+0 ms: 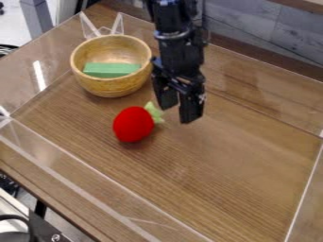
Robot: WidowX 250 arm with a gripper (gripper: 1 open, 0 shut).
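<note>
My gripper (179, 115) hangs in the middle of the table on the black arm, open, its fingertips pointing down. To its lower left a red round object (132, 125) lies on the table, with a small pale green piece (155, 112) just behind it, left of the gripper. At the upper left a yellow bowl (112, 46) holds a green block (111, 70).
The wooden table (228, 189) is clear to the right and in the foreground. A grey back wall (265, 24) stands behind. A dark cable lies at the lower left edge.
</note>
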